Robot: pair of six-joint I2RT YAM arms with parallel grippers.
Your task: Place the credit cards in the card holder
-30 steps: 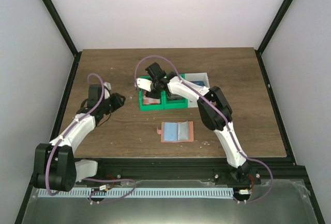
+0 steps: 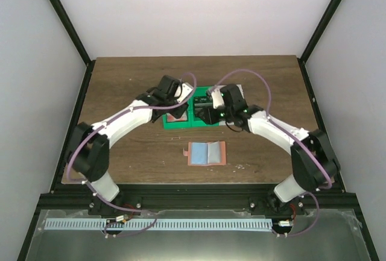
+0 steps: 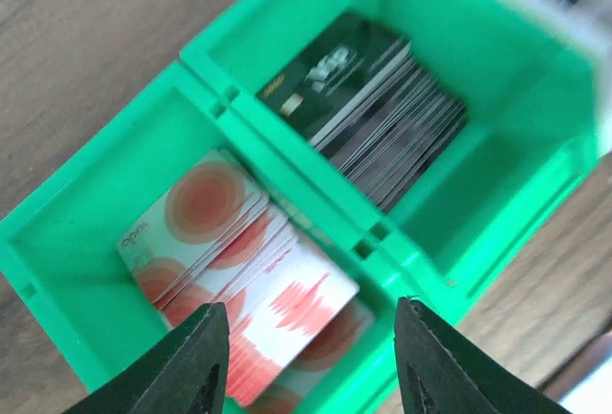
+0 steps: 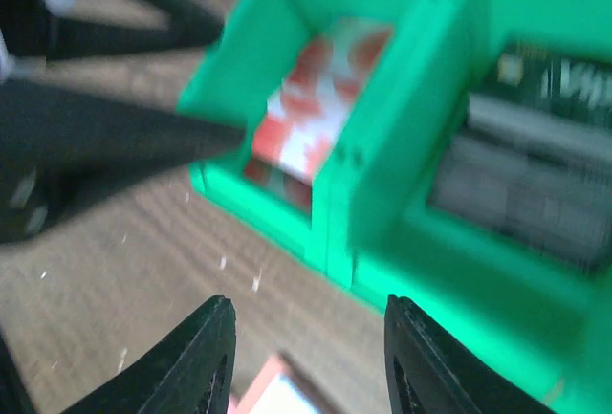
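Red-and-white cards lie overlapping in the left compartment of the green box, and dark cards fill part of the right one. Over the red cards, my left gripper hangs with its fingers apart and nothing between them. My right gripper is also open and empty, near the box's front edge by its right compartment. The card holder, with a pinkish cover and blue and grey pockets, lies open in front of the box; its corner shows in the right wrist view.
A white tray stands right of the green box, largely covered by my right arm. Both arms are close together over the box. The table is clear at the back and around the holder.
My left gripper has swung right and come over the box's left compartment. My right gripper has moved away from that compartment, to the right and slightly towards the front.
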